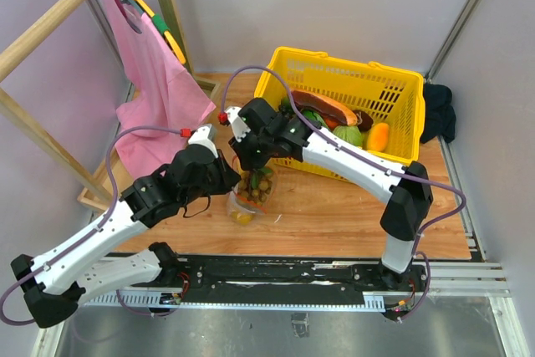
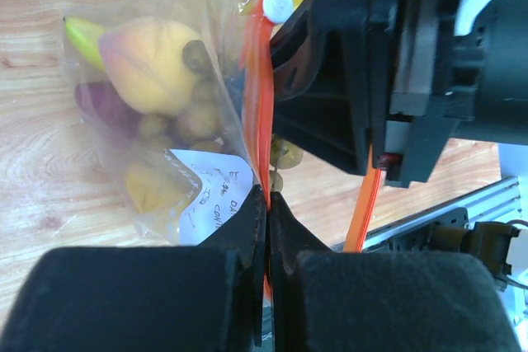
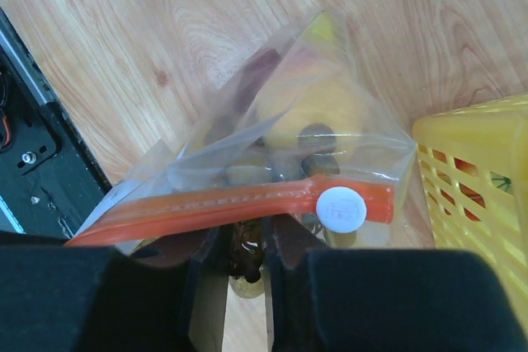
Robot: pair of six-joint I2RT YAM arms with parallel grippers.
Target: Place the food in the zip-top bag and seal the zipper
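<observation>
The clear zip top bag [image 2: 177, 14] holds a yellow-pink fruit [image 2: 147, 65], a purple item [image 2: 107, 110] and several brown round pieces [image 2: 198, 121]. My left gripper is shut on one orange zipper lip [image 2: 259, 105] of it. A white round slider [image 3: 341, 209] sits near that lip's far end. The other lip [image 2: 363, 208] stands apart, so the mouth gapes. My right gripper is part open at the mouth, its fingers [image 3: 287, 241] below the near lip in the right wrist view. A dark brown, shiny piece shows between them; whether they touch it cannot be told.
A yellow basket [image 1: 401, 156] with vegetables stands right behind the bag. To the left, a pink garment [image 1: 159, 89] hangs on a wooden rack [image 1: 50, 10]. Bare tabletop [image 1: 368, 215] lies front right.
</observation>
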